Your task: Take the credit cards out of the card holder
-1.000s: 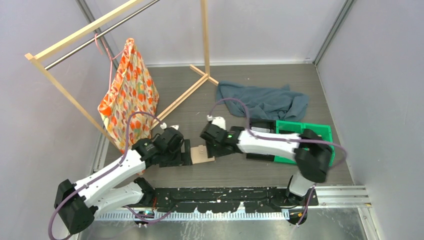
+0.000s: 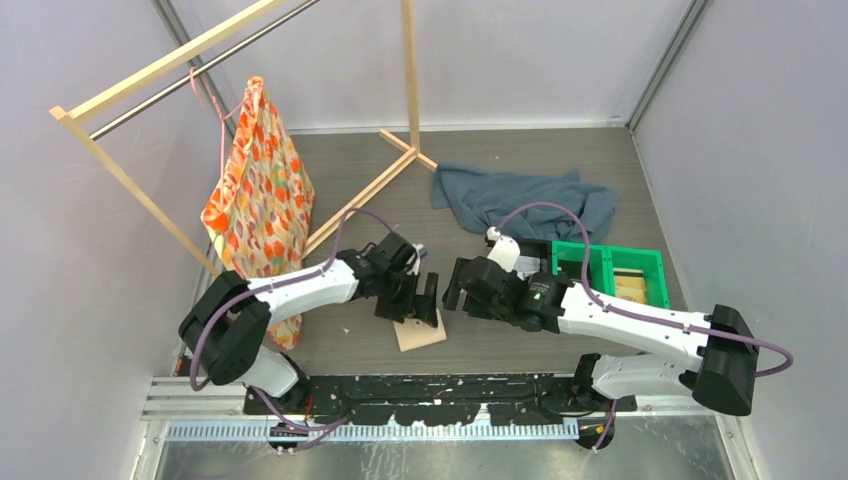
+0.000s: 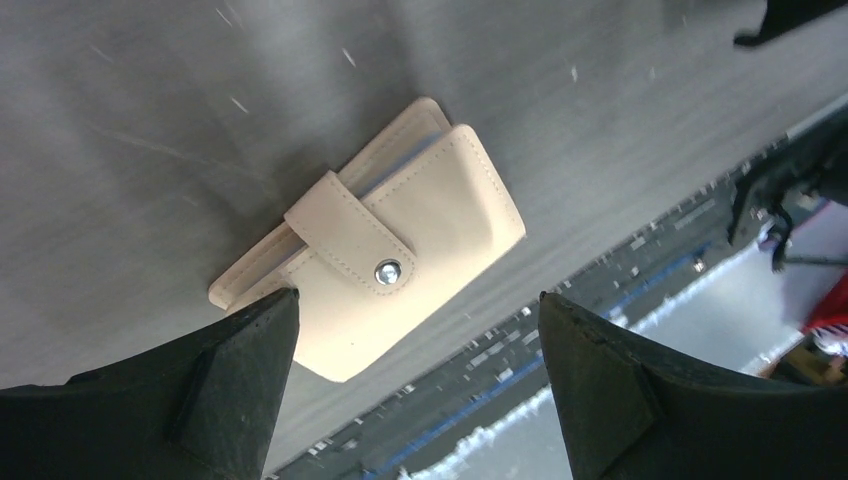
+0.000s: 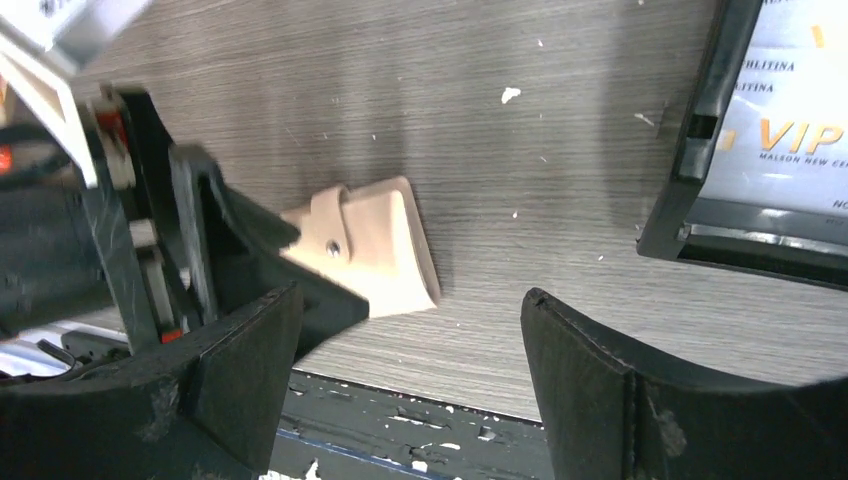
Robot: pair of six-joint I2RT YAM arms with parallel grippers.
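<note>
A beige card holder (image 3: 420,260) with a snapped strap lies on the table below my left gripper, which is open over it; a bluish strip shows at its opening in the left wrist view. The holder (image 4: 385,260) is partly hidden behind the left gripper in the right wrist view. My right gripper is open, to the right of the holder with bare table between its fingers.
A black tray (image 4: 680,190) with printed cards and green bins (image 2: 650,268) stand at the right. A blue cloth (image 2: 520,200) lies behind. A patterned bag (image 2: 258,190) hangs at left beside wooden bars.
My left gripper has moved right, over the holder. My right gripper has moved right, away from it. The holder has shifted slightly down toward the front edge.
</note>
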